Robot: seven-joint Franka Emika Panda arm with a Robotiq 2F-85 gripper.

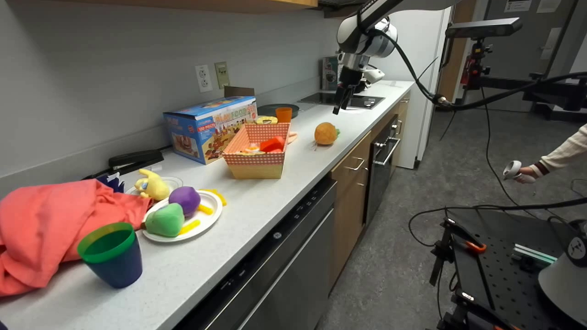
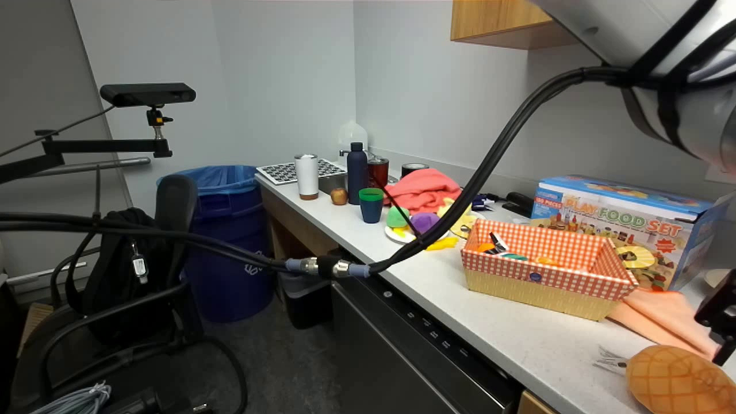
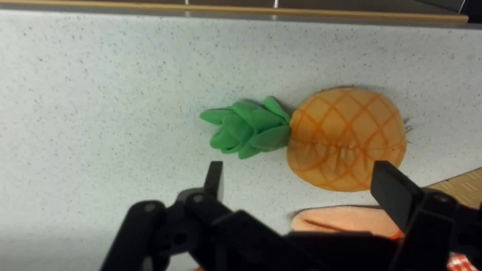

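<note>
A plush pineapple (image 3: 345,140) lies on its side on the counter, its green leaves (image 3: 253,126) pointing left in the wrist view. In exterior view 1 the same pineapple (image 1: 325,134) rests near the counter's front edge, and exterior view 2 shows part of it (image 2: 679,379) at the lower right. My gripper is open and empty, its dark fingers (image 3: 393,194) spread wide. It hangs above the counter, apart from the pineapple; in exterior view 1 the gripper (image 1: 340,110) is beyond and above it.
A checkered basket (image 1: 257,165) holding toy food stands near the toy box (image 1: 212,129). A peach cloth (image 3: 343,219) lies between basket and pineapple. The counter's front edge (image 3: 226,14) is close to the pineapple. Bare counter (image 3: 99,113) extends past the leaves.
</note>
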